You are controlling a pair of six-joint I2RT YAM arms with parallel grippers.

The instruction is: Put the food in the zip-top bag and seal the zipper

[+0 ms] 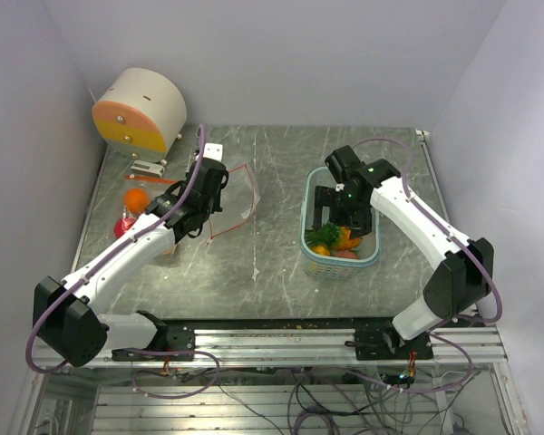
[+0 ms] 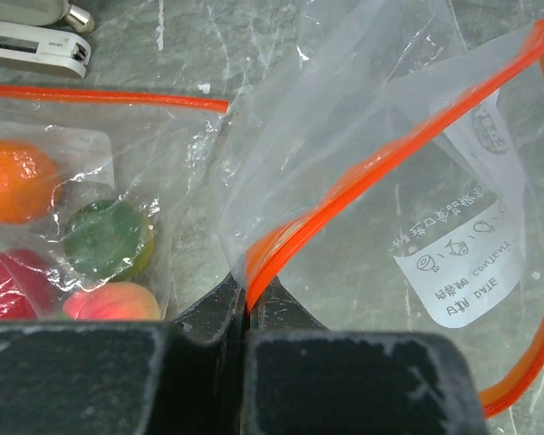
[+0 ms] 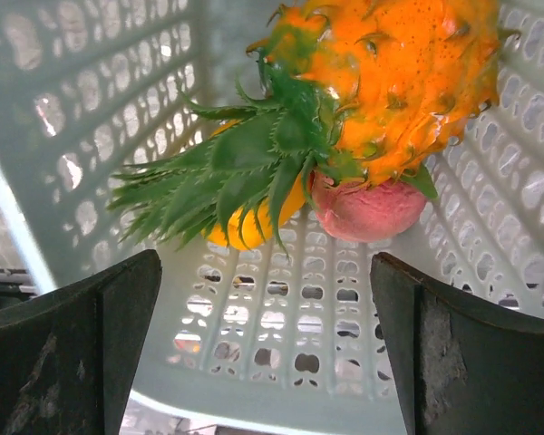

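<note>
My left gripper is shut on the orange zipper edge of an open, empty clear bag (image 2: 363, 163), printed white label inside. Left of it lies another bag (image 2: 163, 136) with an orange (image 2: 18, 181), a green fruit (image 2: 107, 238), a red fruit and a peach (image 2: 111, 304). My right gripper is open inside the basket (image 3: 82, 109), above an orange spiky fruit with green leaves (image 3: 390, 82), a pink fruit (image 3: 367, 208) and a yellow one (image 3: 254, 227), partly hidden.
A cream rounded box (image 1: 140, 100) with orange and yellow front stands at the back left, small grey objects before it. The grey counter is clear between the bags and basket. Walls bound the sides and back.
</note>
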